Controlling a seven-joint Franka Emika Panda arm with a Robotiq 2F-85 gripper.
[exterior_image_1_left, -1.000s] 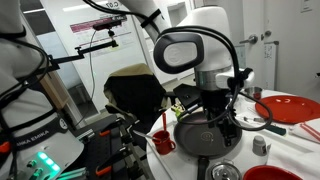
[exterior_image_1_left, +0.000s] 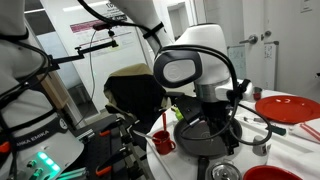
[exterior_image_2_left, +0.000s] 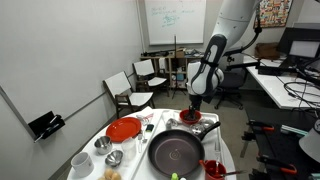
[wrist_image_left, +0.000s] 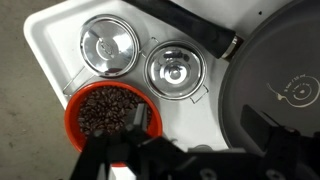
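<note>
My gripper stands open in the wrist view, with no object held between its fingers. It is above the white table surface, between a red bowl of coffee beans (wrist_image_left: 115, 110) on the left and a black frying pan (wrist_image_left: 292, 65) on the right. Two small lidded metal pots, a left pot (wrist_image_left: 108, 47) and a right pot (wrist_image_left: 174, 70), lie farther up in that view. In exterior view 1 the arm hides part of the pan (exterior_image_1_left: 184, 132). The red bowl (exterior_image_1_left: 270, 173) is cut off by the lower edge there.
The pan's long black handle (wrist_image_left: 190, 20) reaches past the metal pots. A red mug (exterior_image_1_left: 162, 143) stands beside the pan. At the far side lie a red plate (exterior_image_2_left: 125, 129) and some utensils. A small steel cup (exterior_image_2_left: 114, 158) and a white cup (exterior_image_2_left: 102, 145) stand at the left.
The arm's gripper end has come lower over the last second and now covers more of the pan in exterior view 1. The objects on the table look unmoved.
</note>
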